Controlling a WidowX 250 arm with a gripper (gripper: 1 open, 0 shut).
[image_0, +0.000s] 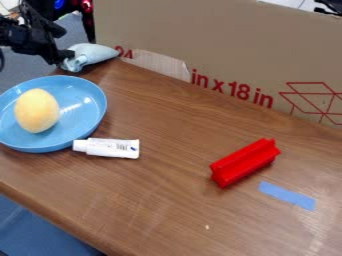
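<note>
My gripper (54, 52) is at the top left, dark and partly cut off by the frame, beside a pale grey-blue item (90, 54) near the table's back left corner. Whether its fingers are open is hard to make out. Below it, a yellow rounded object (38, 110) rests in a blue plate (83, 100). A white tube (107, 147) lies just beside the plate's lower right. A red block-like object (243, 162) lies on the right part of the wooden table.
A large cardboard box (227, 50) walls off the back of the table (174, 200). A light blue tape strip (286, 196) is at right. The middle and front are clear. The table's edge runs along the lower left.
</note>
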